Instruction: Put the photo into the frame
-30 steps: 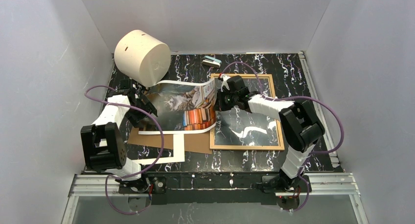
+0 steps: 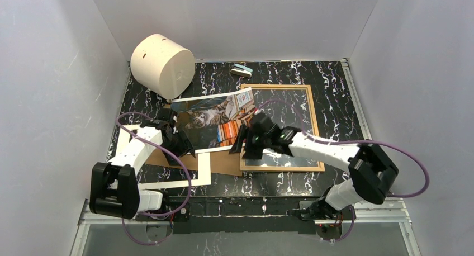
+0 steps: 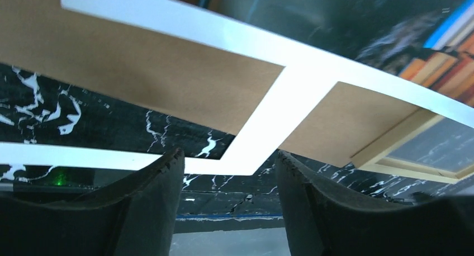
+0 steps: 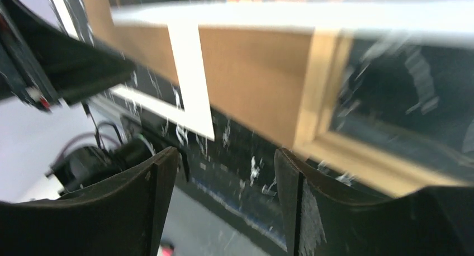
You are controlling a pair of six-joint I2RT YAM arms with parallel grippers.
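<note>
The photo (image 2: 207, 119), a cat beside orange book spines with a white border, lies tilted over the brown backing board and the left edge of the wooden frame (image 2: 283, 169). Under it also shows a white mat (image 2: 204, 169). Over the photo's left end hovers my left gripper (image 2: 183, 151); in its wrist view the fingers (image 3: 151, 200) stand apart with nothing gripped. My right gripper (image 2: 239, 150), blurred in the top view, is above the photo's lower right part, near the frame's left side. Its fingers (image 4: 142, 194) are apart and empty in the right wrist view.
A large white cylinder (image 2: 159, 66) stands at the back left. A stapler (image 2: 241, 70) lies at the back middle. Brown board (image 2: 226, 162) shows below the photo. The frame's dark glazed interior (image 2: 288, 122) is mostly bare.
The photo's right end, earlier curled up at the right gripper, now lies flatter and farther right over the frame. My right gripper has swung toward the front left; the left one moved right and forward.
</note>
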